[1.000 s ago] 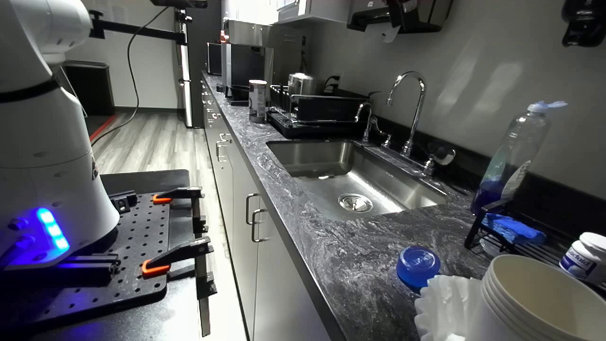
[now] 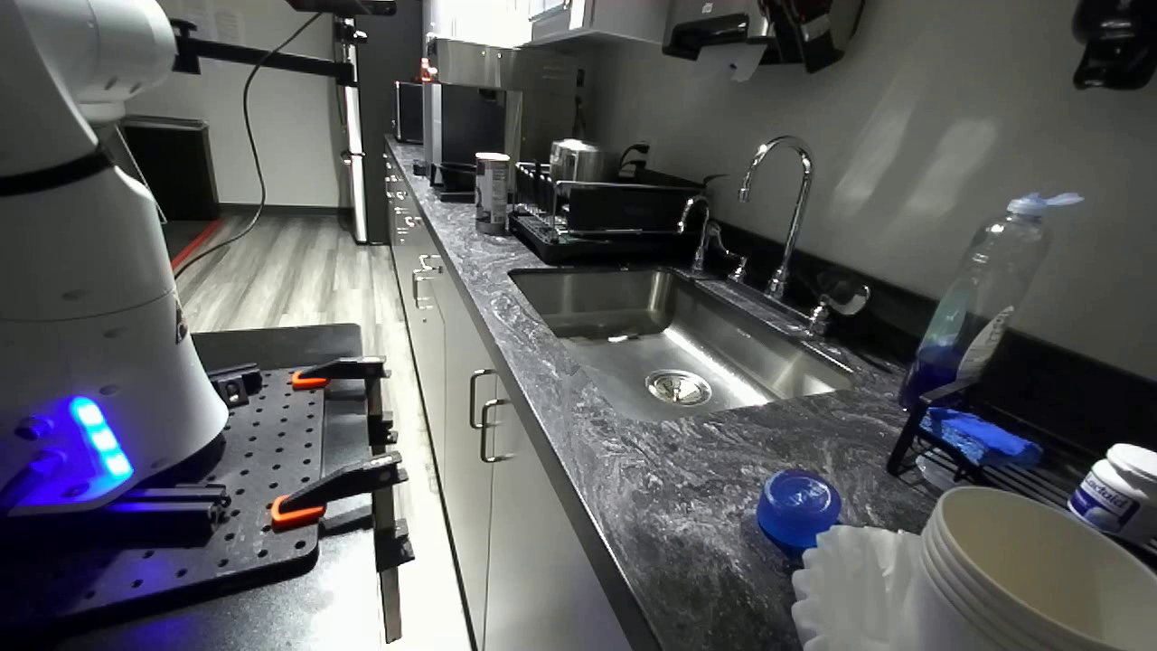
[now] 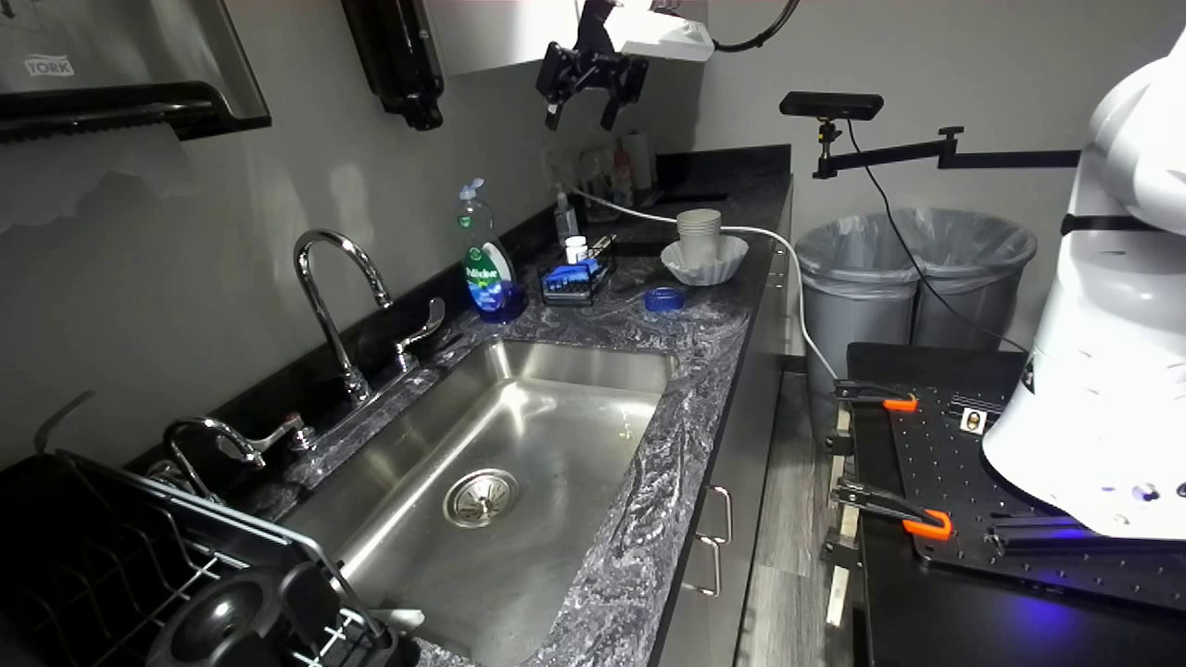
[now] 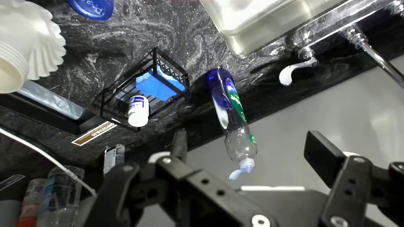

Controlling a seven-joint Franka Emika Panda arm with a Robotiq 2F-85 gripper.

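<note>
High above the counter in exterior view 2, my gripper [image 3: 586, 109] hangs open, its two fingers pointing down and apart. In the wrist view the fingers [image 4: 179, 145] stand wide at either side, with nothing held. Between them in the picture, but farther off, is a clear dish soap bottle [image 4: 237, 125] with blue liquid and a raised flip cap. Beside it a black wire caddy [image 4: 155, 56] holds a blue sponge [image 4: 161, 85] and a white pill bottle [image 4: 138, 111]. A blue round container [image 3: 663, 299] sits on the counter.
The steel sink [image 3: 578, 478] is empty, with chrome faucets [image 3: 322, 300] behind it. Stacked cups [image 3: 698, 235] sit in a fluted white bowl [image 3: 712, 270]. A dish rack [image 2: 640, 206] stands past the sink. A white cable [image 3: 767, 232] crosses the counter's far end.
Near the paper dispenser at the top of exterior view 1, the dark gripper parts have shifted slightly right and down. Objects on the counter look unmoved.
</note>
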